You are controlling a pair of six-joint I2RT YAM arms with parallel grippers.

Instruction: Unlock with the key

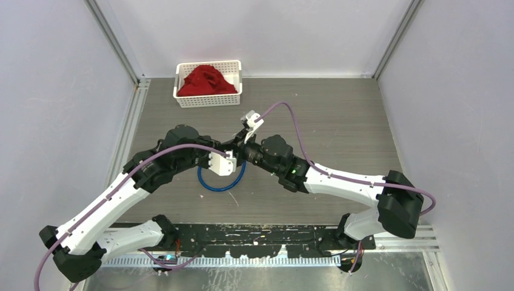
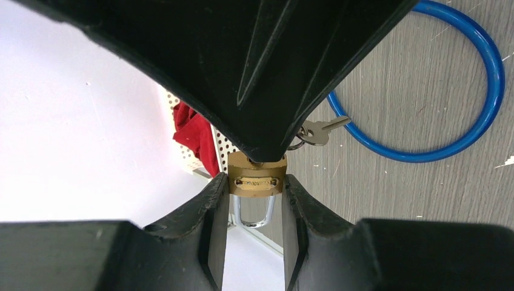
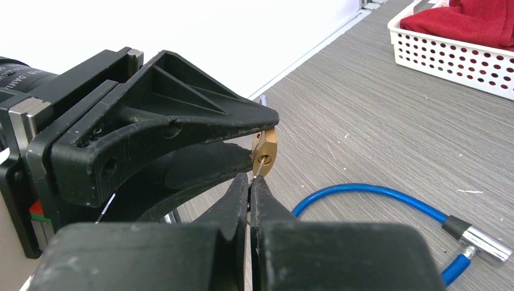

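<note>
In the left wrist view, my left gripper is shut on a small brass padlock. The padlock's silver shackle points away from my right gripper, and both its legs run up to the body. From the right wrist view, the keyhole end faces my right gripper, which is shut on a key. The key's thin blade reaches the keyhole; how deep it sits cannot be told. Its head is hidden between the fingers. A second key dangles on a ring beside them.
A blue cable loop with a metal connector lies on the table under the grippers. At the back left stands a white basket holding a red cloth. The table's right side is clear.
</note>
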